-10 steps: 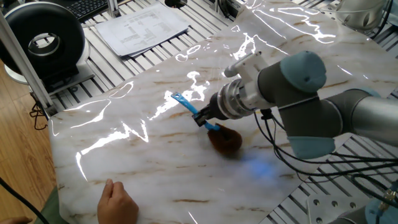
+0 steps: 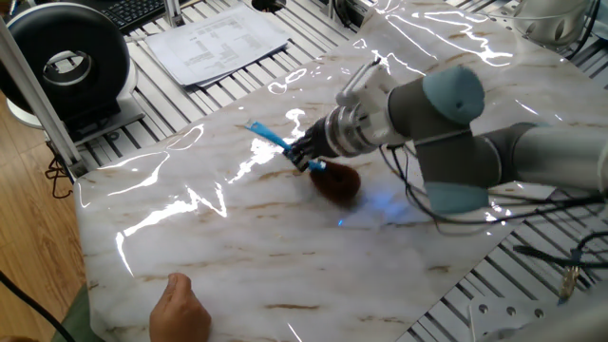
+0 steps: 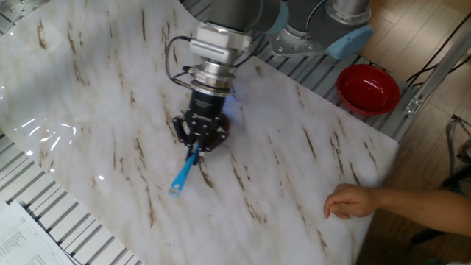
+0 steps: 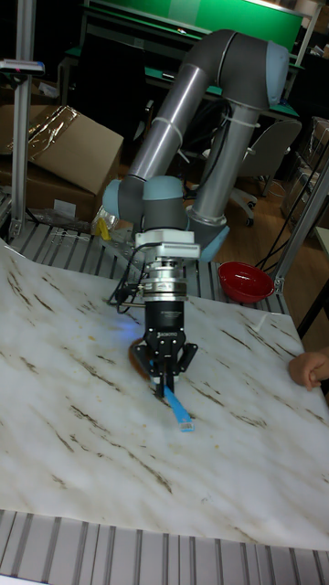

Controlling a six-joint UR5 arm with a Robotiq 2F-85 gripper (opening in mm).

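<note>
A blue-handled brush with a round brown head is held by my gripper, which is shut on the blue handle. The handle's free end sticks out past the fingers toward the upper left in exterior view 1. On the other side of the fingers shows the brown head, over the marble-patterned tabletop; whether it touches the surface, I cannot tell. In exterior view 2, the gripper mostly covers the head, and the blue handle points toward the bottom. Exterior view 3 shows the gripper from the front.
A red bowl stands off the tabletop's corner beside the arm's base. A person's hand rests at the table's edge. Papers and a black round device lie beyond the sheet. Most of the tabletop is clear.
In exterior view 1 the gripper and brush have moved slightly up and to the left. The brush has stayed in the grip; the person's hand has hardly moved.
</note>
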